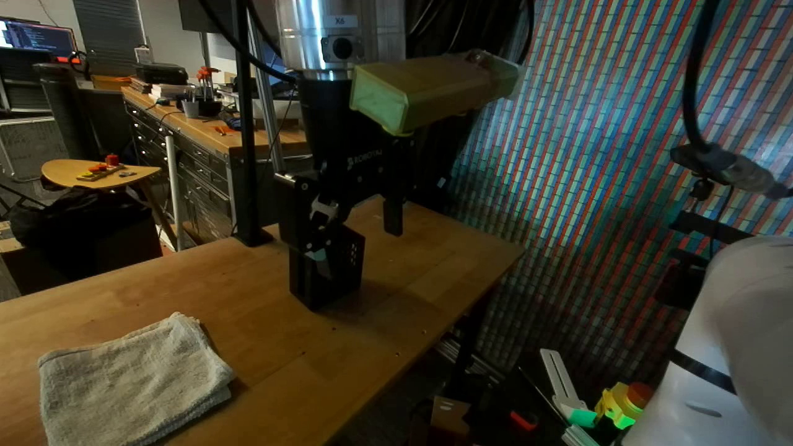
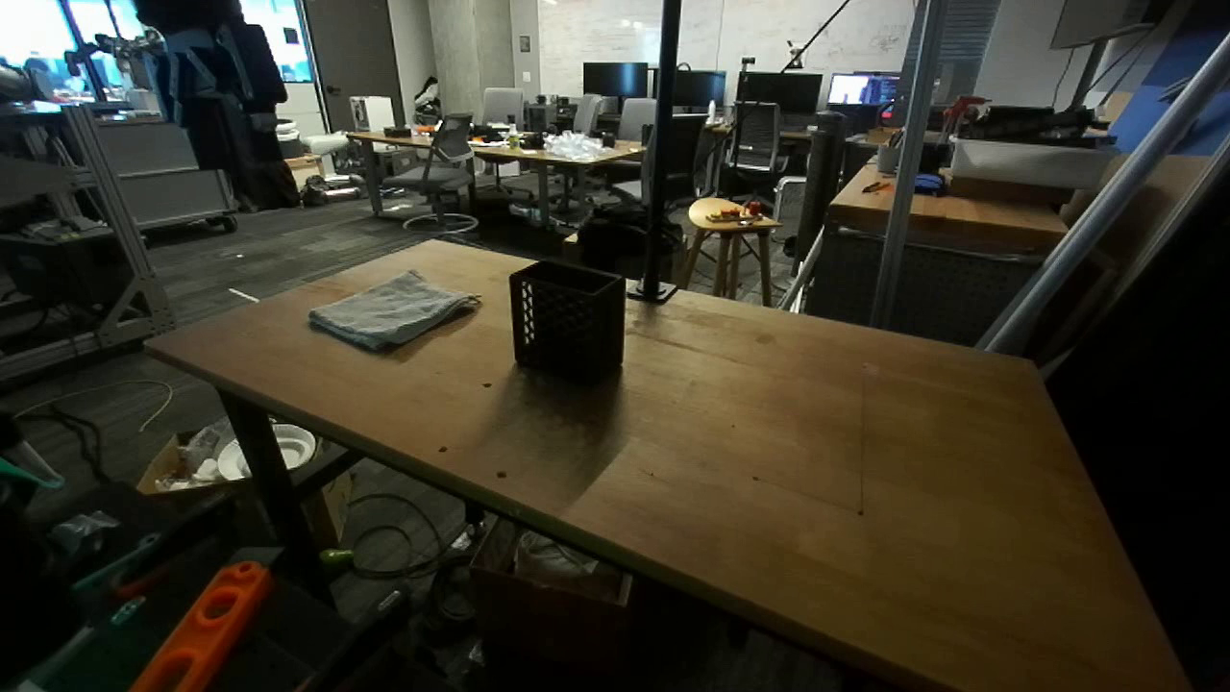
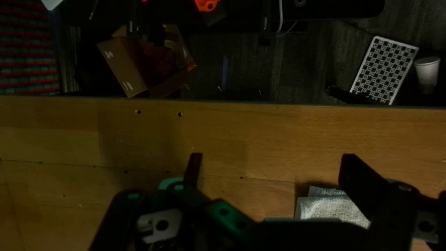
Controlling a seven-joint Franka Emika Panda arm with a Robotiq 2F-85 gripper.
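A black, perforated basket (image 1: 327, 279) stands upright on the wooden table, also visible as a basket (image 2: 567, 321) in exterior view 2. The folded grey cloth (image 1: 134, 379) lies flat on the table apart from it; part of the cloth (image 3: 330, 205) shows in the wrist view. My gripper (image 1: 358, 239) hangs pointing down high above the table, clear of the basket, one finger overlapping the basket in exterior view 1. In the wrist view the gripper is wide open, with bare tabletop between its fingertips. Exterior view 2 does not show the arm.
The tabletop (image 2: 784, 427) is clear apart from basket and cloth. A black post (image 2: 663, 161) rises at the table's back edge. Beyond the front edge, an open cardboard box (image 3: 125, 67) sits below in the wrist view.
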